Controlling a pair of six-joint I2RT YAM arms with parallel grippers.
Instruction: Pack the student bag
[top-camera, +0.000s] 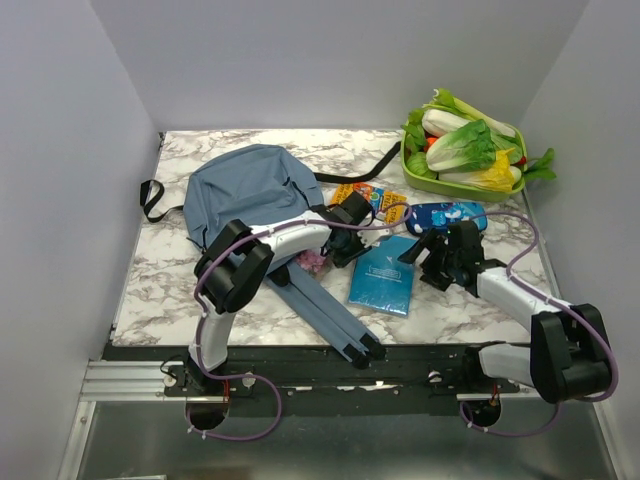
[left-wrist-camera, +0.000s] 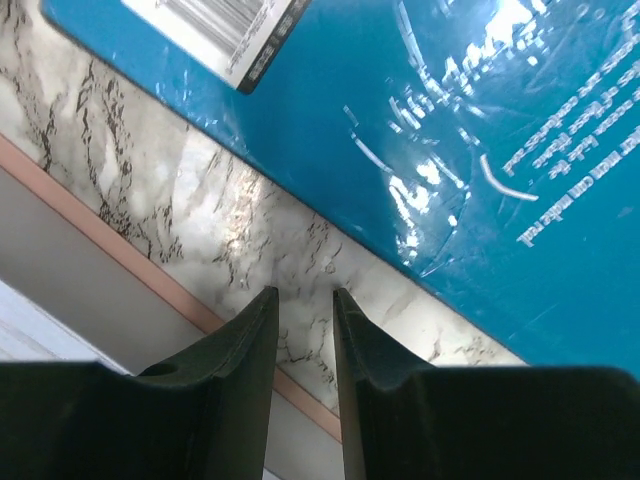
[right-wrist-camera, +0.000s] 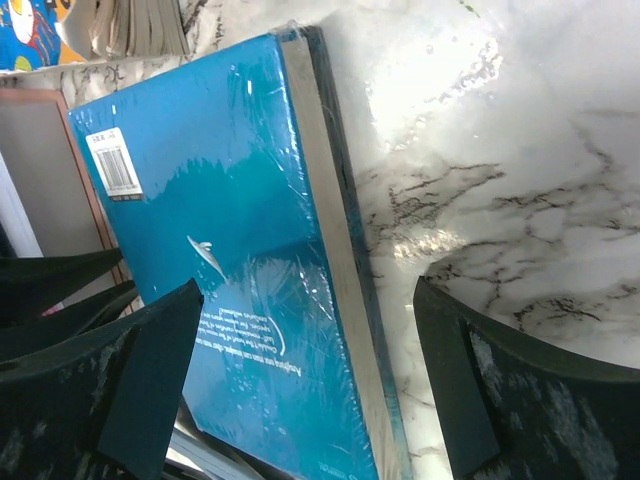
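A blue book (top-camera: 380, 285) in clear wrap lies flat on the marble table, right of the blue-grey bag (top-camera: 250, 180). At the book's left edge is my left gripper (top-camera: 352, 250); in the left wrist view its fingertips stand slightly apart over bare marble beside the book (left-wrist-camera: 400, 200), with nothing between them. My right gripper is part open above the book (right-wrist-camera: 240, 250), one finger over the cover and the other over marble past the long page edge; no grip shows. A pink floral item (top-camera: 312, 261) lies at the bag's mouth, partly hidden by the left arm.
Behind the blue book lie an orange book (top-camera: 368, 198) and a dark blue patterned case (top-camera: 445, 217). The green vegetable basket (top-camera: 425, 184) fills the back right corner. Bag straps (top-camera: 325, 310) stretch to the front edge. Bare marble shows at front left.
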